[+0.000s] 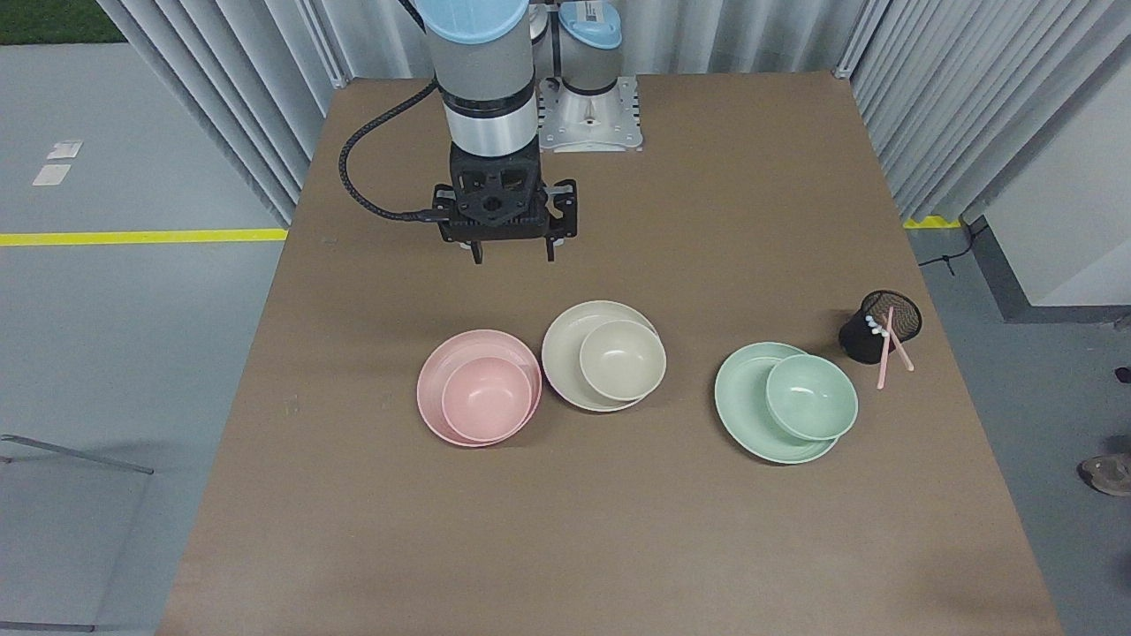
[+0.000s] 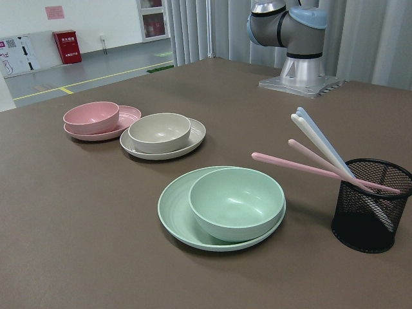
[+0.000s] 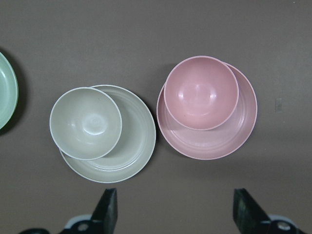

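Note:
My black gripper hangs over the table behind the dishes, open, its two fingertips wide apart with nothing between them in the wrist view. A pink bowl sits on a pink plate, a cream bowl on a cream plate, and a mint bowl on a mint plate. The three sets stand in a row, each bowl off-centre on its plate.
A black mesh cup holding several pink and pale sticks stands at the right in the front view, by the mint set. The near part of the table is clear.

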